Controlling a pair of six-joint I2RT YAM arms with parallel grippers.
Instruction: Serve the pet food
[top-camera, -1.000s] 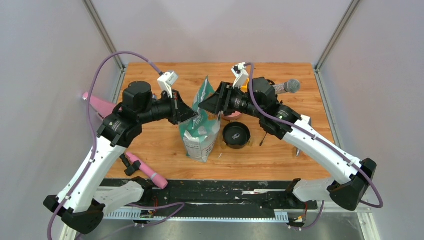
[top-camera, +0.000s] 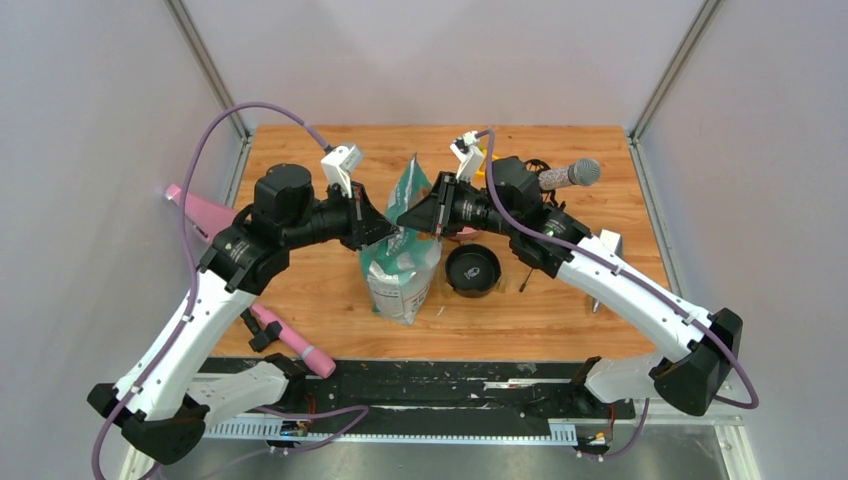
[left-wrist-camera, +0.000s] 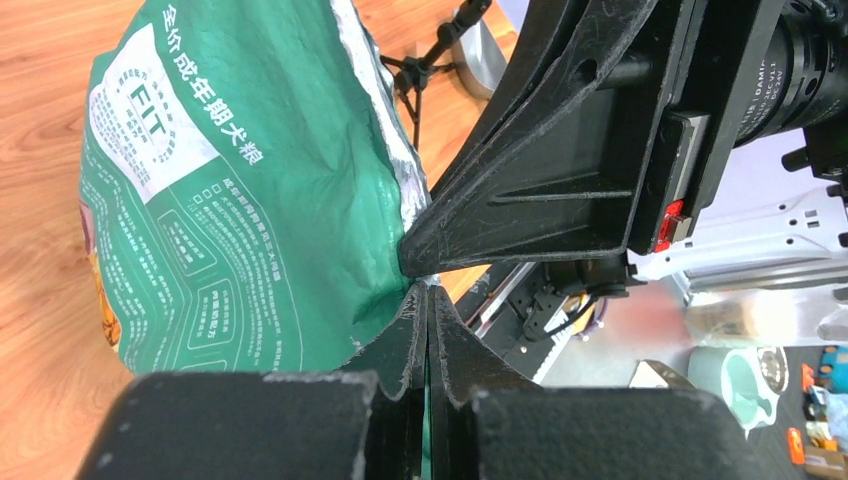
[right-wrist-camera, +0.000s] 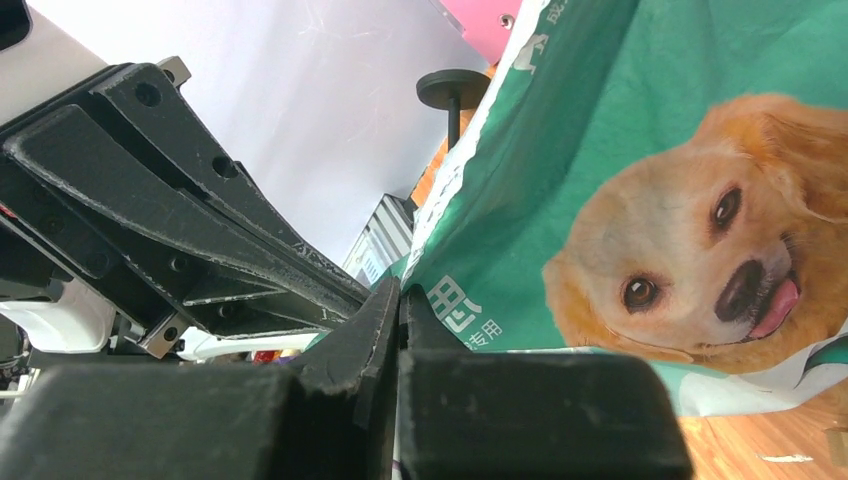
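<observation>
A green pet food bag with a dog picture stands upright mid-table. Both grippers are at its top, close together. My left gripper is shut at the sealed white top edge; whether any film is between its fingertips is hard to tell. My right gripper is also shut, its tips at that same edge, with nothing clearly held. In the left wrist view the right gripper's body lies just above the left fingertips. A black bowl sits right of the bag, with a pink bowl partly hidden behind it.
A microphone and cables are at the back right. A pink cylinder and black stand lie at the front left. A silver object is at the right edge. Bare table shows at the front right.
The right arm's wrist has shifted slightly left and tilted, staying at the bag's top. The left arm has moved very slightly. The bag stands where it was.
</observation>
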